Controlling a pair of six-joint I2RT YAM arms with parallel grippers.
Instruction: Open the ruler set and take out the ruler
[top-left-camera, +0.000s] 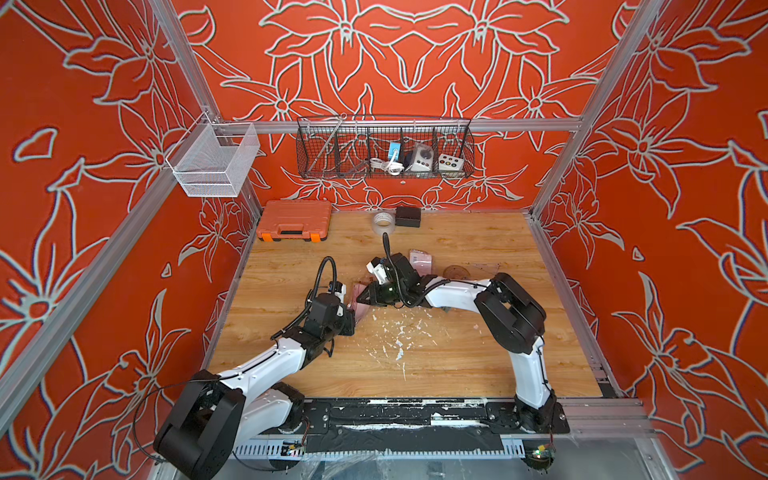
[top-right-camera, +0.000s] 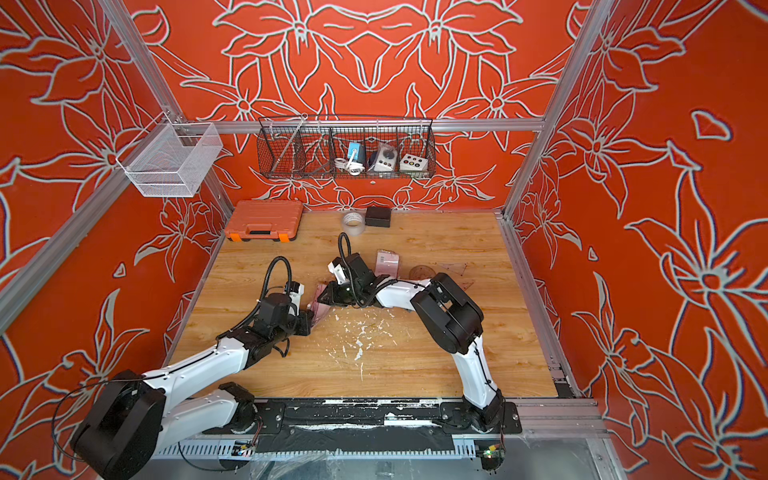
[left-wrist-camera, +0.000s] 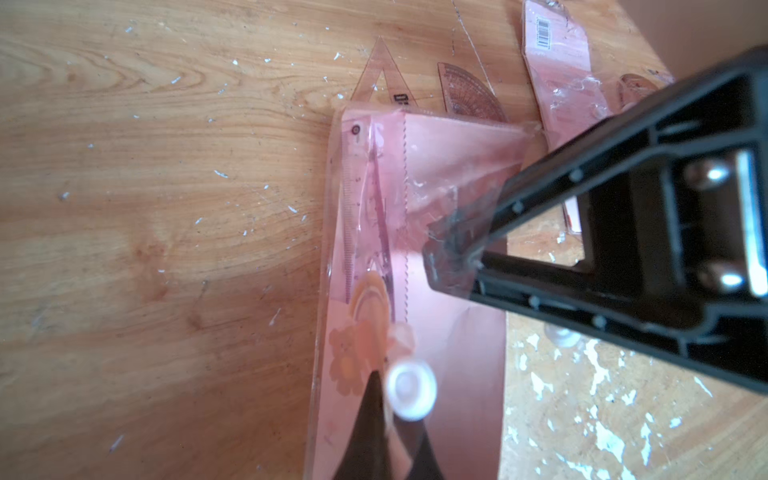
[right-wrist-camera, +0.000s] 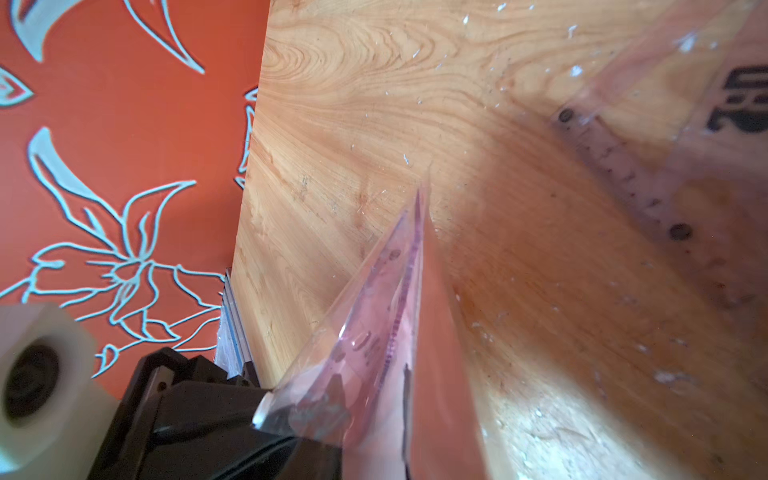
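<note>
A pink, clear-plastic ruler set pouch (left-wrist-camera: 448, 344) is held up above the table. A straight ruler (left-wrist-camera: 349, 208) shows through its film. In the left wrist view, my left gripper is shut low over the pouch beside a white round snap; whether film is between its fingers cannot be told. From the right, my right gripper reaches the pouch's open end, film draped over its fingertip. In the right wrist view the pouch mouth (right-wrist-camera: 416, 320) stands spread in a peak, with a dark finger (right-wrist-camera: 216, 424) at its left side; how far the gripper's fingers stand apart is hidden.
A clear triangle (left-wrist-camera: 380, 80) and a protractor (left-wrist-camera: 468, 96) lie loose past the pouch mouth. A second pink packet (left-wrist-camera: 560, 88) lies beyond. White flakes (top-left-camera: 400, 340) litter the front. An orange case (top-left-camera: 294, 220), tape roll (top-left-camera: 383, 222) and black box (top-left-camera: 408, 216) stand at the back.
</note>
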